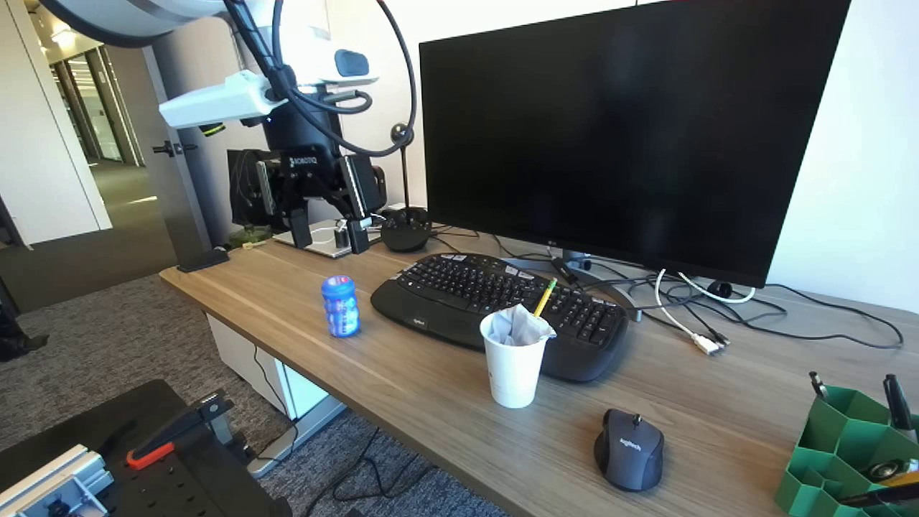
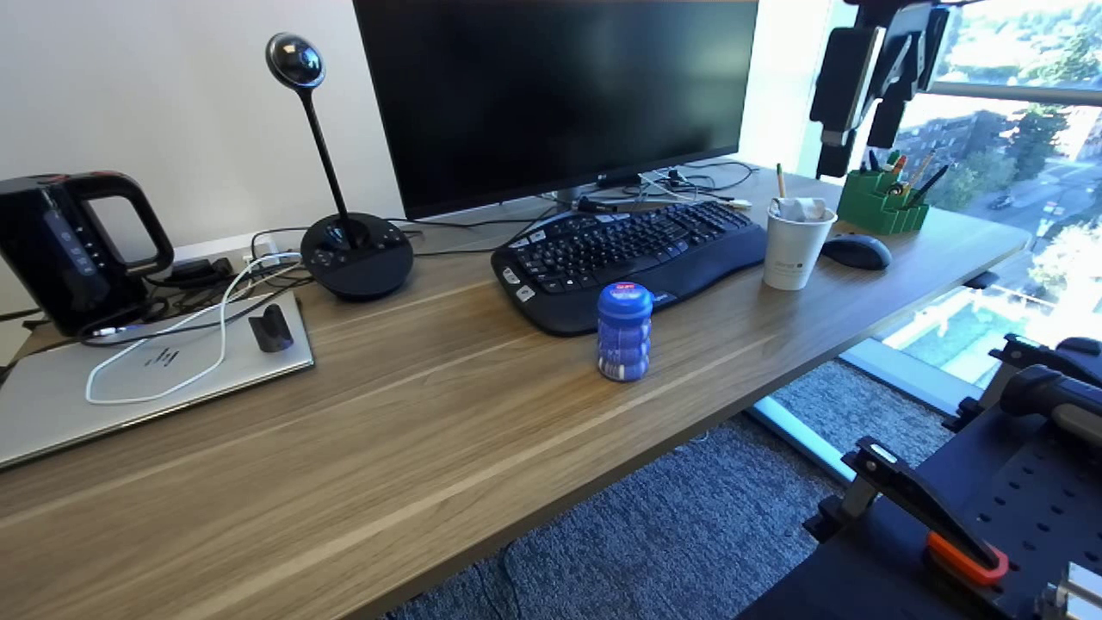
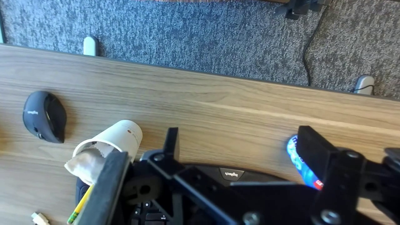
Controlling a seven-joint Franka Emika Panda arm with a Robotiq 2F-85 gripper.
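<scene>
My gripper hangs above the desk with its fingers wide apart and only air between them. In the wrist view its two black fingers stand far apart, the right fingertip covering part of a blue bottle. That bottle stands upright on the desk, in front of the keyboard's left end. A white paper cup holds crumpled wrapping and a yellow-green pencil; it stands upright close to the keyboard's front edge. In exterior view 2 the gripper appears high at the upper right.
The black keyboard lies before the large monitor. To the right are a mouse and a green pen holder. A webcam stand, laptop and kettle occupy the other end. The desk's left front is clear.
</scene>
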